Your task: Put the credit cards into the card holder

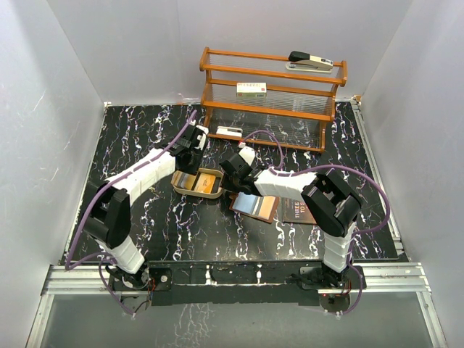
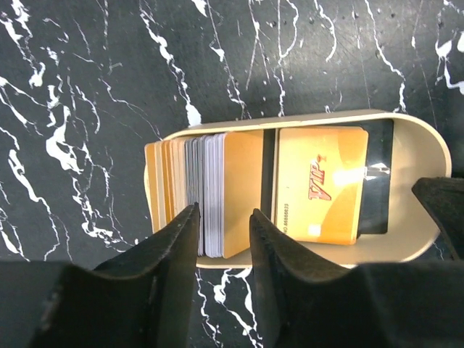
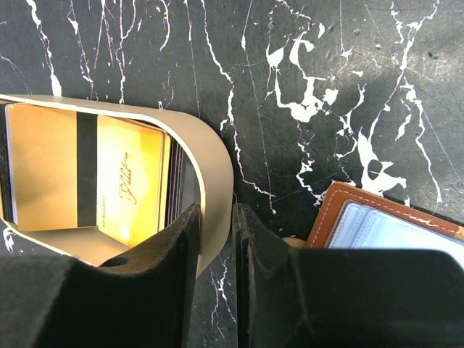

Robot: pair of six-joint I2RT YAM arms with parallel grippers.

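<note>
The tan oval card holder (image 2: 428,156) lies on the dark marble table, holding a packed row of upright cards (image 2: 194,170) at its left end. An orange card (image 2: 243,170) faces the middle from that row; another orange card (image 2: 322,181) with red lettering leans back to its right. Over the row, my left gripper is part open, its fingertips apart with nothing visibly clamped. At the holder's right end, my right gripper has its fingers parted on either side of the curved end wall; contact with the wall cannot be told.
Right of the holder lies an open brown leather wallet (image 1: 255,206) with blue card pockets, then a dark book (image 1: 297,211). A wooden rack (image 1: 272,98) stands behind, bearing a stapler (image 1: 310,62) and a small box (image 1: 251,90). Bare table lies in front and at the left.
</note>
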